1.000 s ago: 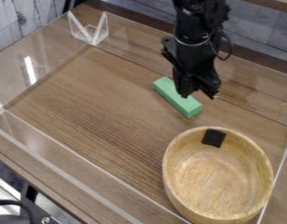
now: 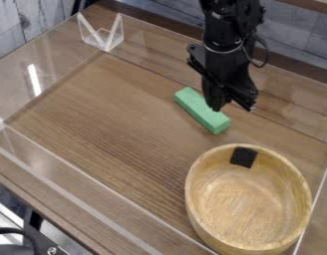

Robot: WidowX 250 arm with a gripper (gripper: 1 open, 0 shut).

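The black gripper (image 2: 211,100) hangs over the upper middle of the wooden table, its tip just above and right of a green block (image 2: 197,110). The block lies flat on the wood at a slant. The gripper looks shut, with nothing visible between its fingers; whether it touches the block cannot be told.
A tan round bin (image 2: 246,239) with a black patch on its rim fills the lower right. A clear plastic holder (image 2: 103,32) stands at the back left. The left and middle of the table (image 2: 93,129) are bare wood. A pale wall runs along the back right.
The gripper has shifted very slightly at the upper middle; the green block and the bin have not visibly moved.
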